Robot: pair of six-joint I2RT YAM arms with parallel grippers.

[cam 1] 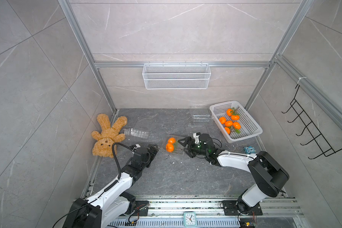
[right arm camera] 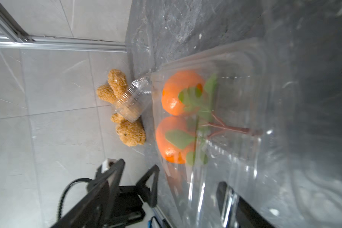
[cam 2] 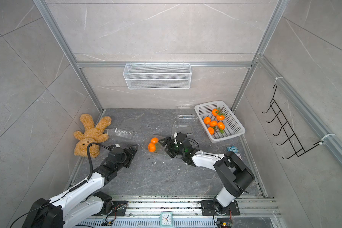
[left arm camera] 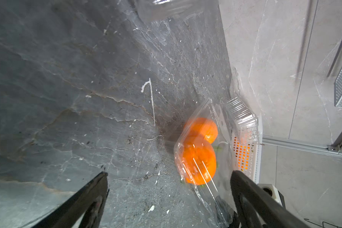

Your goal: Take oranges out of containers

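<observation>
Two oranges (right arm camera: pixel 184 91) with green leaves and a stem lie in a clear plastic container (right arm camera: pixel 235 57) at mid-table. My right gripper is at the container's right end. Its fingers (right arm camera: pixel 110 176) stand apart, and one shows through the clear plastic. Whether both touch the plastic is hard to tell. In the left wrist view the clear container looks tilted. My left gripper is open and empty, left of the container, facing it. Several more oranges (cam 1: pixel 228 123) lie in a white basket (cam 1: pixel 250 132) at the back right.
An empty clear container (cam 1: pixel 136 133) lies by the teddy bear (cam 1: pixel 109 136) on the left. Another clear container (cam 1: pixel 199 117) stands at the back beside the basket. A small blue object (cam 1: pixel 249 149) lies near the right arm. Front table space is clear.
</observation>
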